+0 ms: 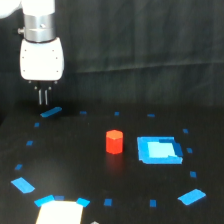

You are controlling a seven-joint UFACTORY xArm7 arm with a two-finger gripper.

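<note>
My gripper (pixel 43 97) hangs at the upper left of the camera view, below its white hand (pixel 41 60). Two small fingers point downward, close together, and no object shows between them; their opening is too small to judge. A red block (pixel 114 142) stands on the dark table near the middle, well to the right of the gripper and apart from it. To the right of the block lies a blue tray (pixel 144 143) with a pale inside.
Blue tape strips (pixel 22 185) and several small blue marks lie flat on the dark table (pixel 120 180). A pale object (pixel 60 212) is cut off by the bottom edge at left. Clear table separates the block and tray.
</note>
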